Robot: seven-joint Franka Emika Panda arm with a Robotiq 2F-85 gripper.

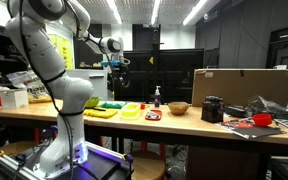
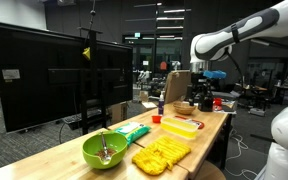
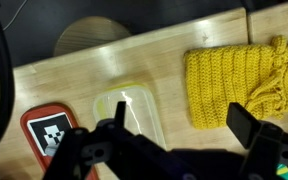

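My gripper stands open high over the table, nothing between its dark fingers. Below it in the wrist view, a yellow knitted cloth lies to the right and a clear, yellowish lidded container to the left. Farther left is a red tray with a black-and-white patterned piece on it. Exterior view 2 shows the yellow cloth crumpled near the table edge, with the yellow container beyond it. A green bowl holding something stands beside the cloth.
A red cup, a pump bottle and a brown bowl share the long table. Farther right are a dark pot, red and black items and a large cardboard panel behind. A round stool sits below the table edge.
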